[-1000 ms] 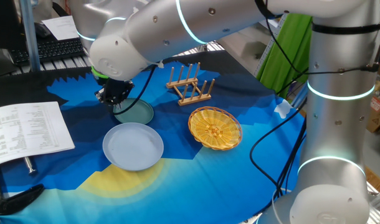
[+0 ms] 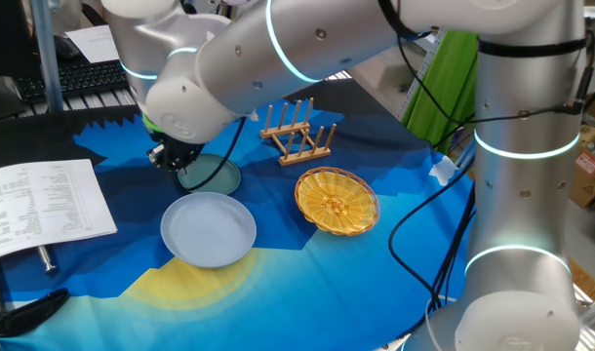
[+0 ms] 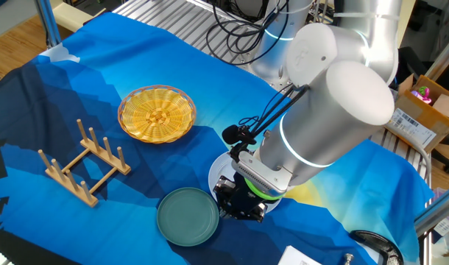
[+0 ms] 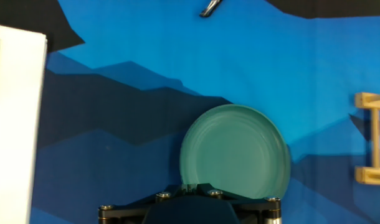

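A green plate (image 4: 235, 152) lies flat on the blue patterned cloth, below and ahead of my gripper in the wrist view. The fingers appear drawn together there, with nothing seen between them. Exterior view 1 has the gripper (image 2: 171, 158) at the far-left side of the green plate (image 2: 212, 174), covering part of its edge. A pale blue-grey plate (image 2: 209, 231) sits in front of the green one. From exterior view 2, my arm hides much of that pale plate (image 3: 218, 171), while the green plate (image 3: 188, 216) shows almost whole. Contact with either plate is not evident.
A wooden rack with upright pegs (image 2: 305, 153) stands behind the yellow woven basket (image 2: 335, 201). Open papers (image 2: 46, 210) cover the left side, near a black clamp-like object (image 2: 29, 317). Bare cloth extends across the front middle.
My gripper has shifted slightly left and down in exterior view 1, and the arm has moved a little with it. The plates, basket and rack have stayed in place.
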